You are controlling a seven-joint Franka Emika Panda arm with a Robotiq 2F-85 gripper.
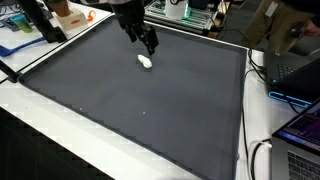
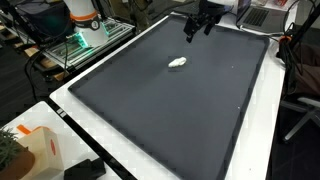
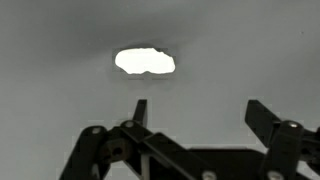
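Note:
A small white object [image 1: 145, 61] lies alone on the dark grey board [image 1: 120, 110], toward its back edge. Seen from exterior view 2, the white object [image 2: 177, 62] is apart from my gripper [image 2: 206, 27], which hangs above the board. In the wrist view the white object [image 3: 145, 61] is an overexposed, elongated blob above and left of the gap. My gripper is open there, its two black fingers wide apart with only bare board between them. What the white object is cannot be made out.
Laptops [image 1: 300, 125] and cables line the right side in exterior view 1. A plant pot [image 2: 15, 160] and a white-and-orange item [image 2: 42, 145] stand near the front left in exterior view 2. Most of the board is bare.

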